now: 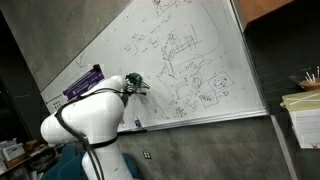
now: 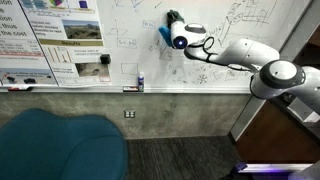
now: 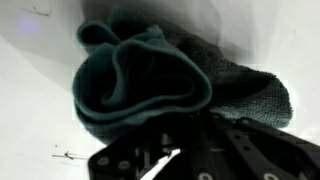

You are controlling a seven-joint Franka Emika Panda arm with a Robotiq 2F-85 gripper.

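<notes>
A dark teal cloth [image 3: 140, 80] fills the middle of the wrist view, bunched and folded over itself. My gripper is shut on it; the fingertips themselves are mostly hidden by the fabric. In exterior view 2 the cloth [image 2: 166, 34] shows at the end of the arm, close against the whiteboard [image 2: 140, 50]. From exterior view 1 the cloth [image 1: 137, 78] is a small green patch at the board's left part. Whether it presses on the board cannot be told for certain.
Black drawings [image 1: 185, 50] cover much of the board. A bottle [image 2: 141, 81] stands on the ledge below, and posters [image 2: 70, 40] hang at the left. A teal chair [image 2: 60, 135] is in front of the wall. Papers [image 1: 303, 115] lie on a surface at the right.
</notes>
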